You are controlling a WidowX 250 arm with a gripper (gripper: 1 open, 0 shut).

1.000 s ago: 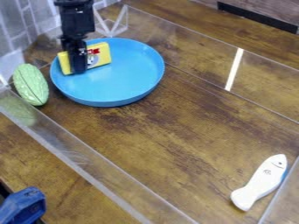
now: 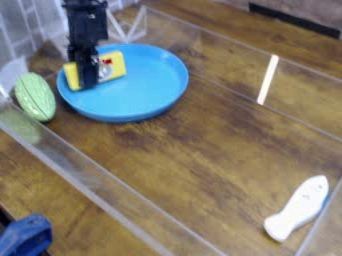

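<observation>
A yellow box (image 2: pixel 111 62) with small dark and red markings sits in a blue plate (image 2: pixel 154 92) at the upper left. My black gripper (image 2: pixel 84 72) reaches down from the top onto the box's left part, its fingers shut on it. The gripper covers part of the box.
A green melon-like object (image 2: pixel 35 97) lies just left of the plate. A white handled object (image 2: pixel 297 209) lies at the lower right, and a blue item (image 2: pixel 24 237) at the lower left. The wooden table is clear in the middle. A wall bounds the upper left.
The gripper and yellow box have shifted very slightly within the plate over the last second. Nothing else has visibly moved.
</observation>
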